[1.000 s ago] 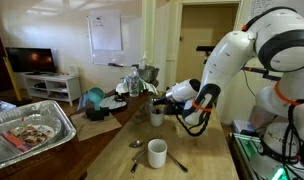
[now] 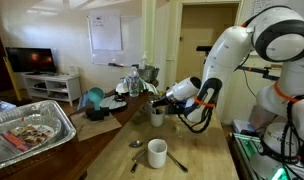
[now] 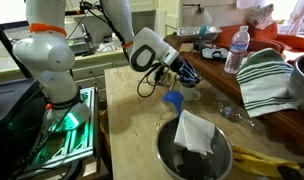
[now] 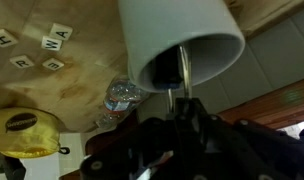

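A white mug (image 4: 187, 25) fills the top of the wrist view, its mouth turned toward the camera. My gripper reaches into that mouth, its fingers close together around something thin. A narrow, pale, shiny strip shows there against the dim inside of the cup; what it belongs to is unclear. From the side, the same mug (image 3: 189, 93) is on the wooden table directly beneath the gripper (image 3: 184, 77). The first exterior view shows the mug (image 2: 157, 119) too, partly behind the arm.
A second white mug (image 2: 157, 152) stands nearer, with a spoon (image 2: 136, 143) beside it. A large metal pot (image 3: 172, 160) holds a white cloth, and a blue utensil (image 3: 172, 98) is close to the gripper. A water bottle (image 3: 237, 48) stands behind. Letter tiles (image 4: 54, 45) lie on the table.
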